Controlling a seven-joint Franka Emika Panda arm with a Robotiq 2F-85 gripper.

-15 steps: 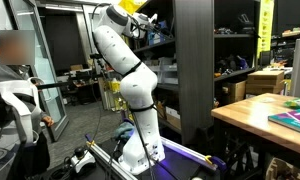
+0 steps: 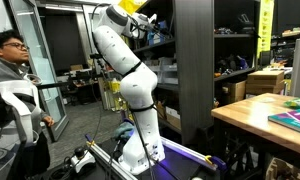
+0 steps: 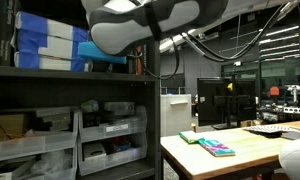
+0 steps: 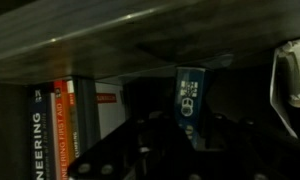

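In the wrist view, a slim blue item [image 4: 190, 90] with pale markings stands upright in the middle, its lower end running down into my gripper. The fingers are dark and poorly lit, but they appear shut on this item. Around it is a dark shelf space beneath a grey shelf edge [image 4: 140, 45]. Exterior view 1 has the arm [image 2: 130, 75] reaching up to the high shelves, where the gripper is hard to make out. In exterior view 2 the white arm [image 3: 125, 30] crosses the top, and the gripper cannot be made out clearly.
Several upright books [image 4: 62, 125] stand left of the item, and an open white box [image 4: 295, 90] sits to its right. Shelving with clear plastic bins [image 3: 35, 150] stands below. A wooden table [image 2: 245, 112] is at the right; a seated person [image 2: 12, 75] is at the left.
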